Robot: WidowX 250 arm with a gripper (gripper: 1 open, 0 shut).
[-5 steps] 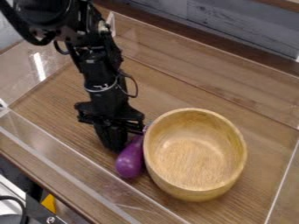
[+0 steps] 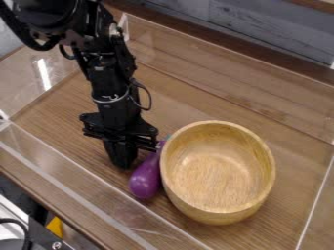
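My black gripper (image 2: 128, 154) is lowered to the wooden tabletop left of a purple eggplant (image 2: 146, 180), close to its upper end. The fingers are dark and low, and nothing shows between them; the gripper looks shut. The eggplant lies lengthwise along the left side of a tan round bowl (image 2: 217, 173), which is empty.
The wooden table (image 2: 235, 88) is clear behind and to the right of the bowl. Its left edge runs diagonally at the lower left, with cables and a small yellow object (image 2: 55, 227) beyond it. A grey wall stands at the back.
The gripper has shifted very slightly; the eggplant and bowl stay almost where they were.
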